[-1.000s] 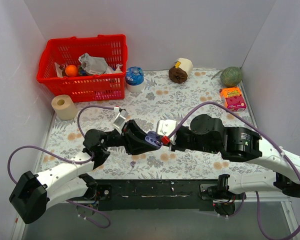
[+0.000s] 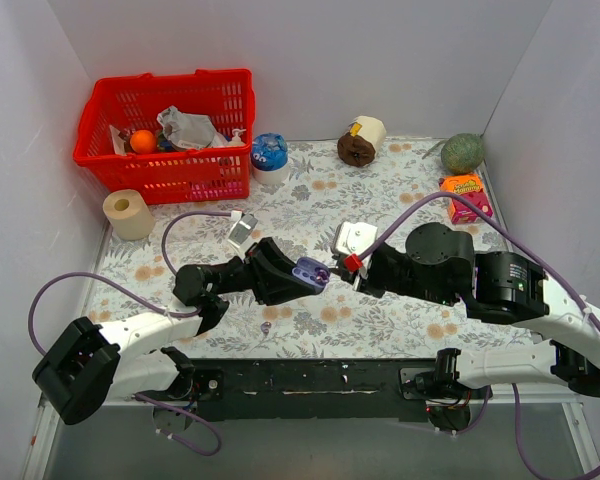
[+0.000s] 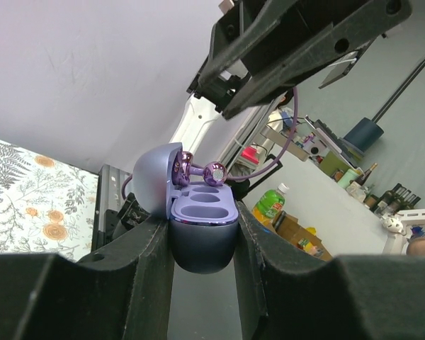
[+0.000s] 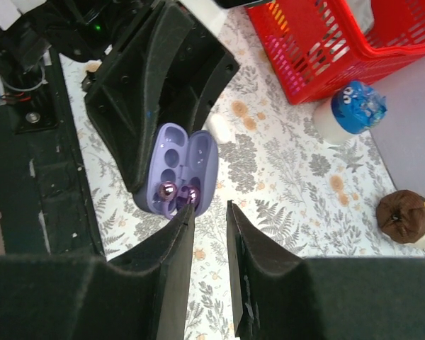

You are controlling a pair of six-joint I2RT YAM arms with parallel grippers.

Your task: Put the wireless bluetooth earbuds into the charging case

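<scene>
The pale-purple charging case [image 3: 204,205] is held by my left gripper [image 2: 298,285], its lid standing open and its wells exposed. A shiny purple earbud lies tipped at one end of the case, across the base and lid, not seated in a well; the right wrist view shows this earbud [image 4: 168,190] too. My right gripper is open with an empty gap, just beside that end of the case and apart from the earbud. On the mat below lies a small purple earbud-like piece [image 2: 266,327].
At the back left stands a red basket [image 2: 165,180], with a blue-topped jar [image 2: 269,155] beside it and a paper roll [image 2: 128,214] in front. A brown-and-white item [image 2: 358,149], a green melon [image 2: 462,153] and a snack box [image 2: 467,199] sit farther back. Mid-mat is mostly clear.
My right gripper has drawn back rightward from the case, its tips now clear of the earbud. The earbud has shifted its pose within the case. The left gripper has moved slightly rightward with the case.
</scene>
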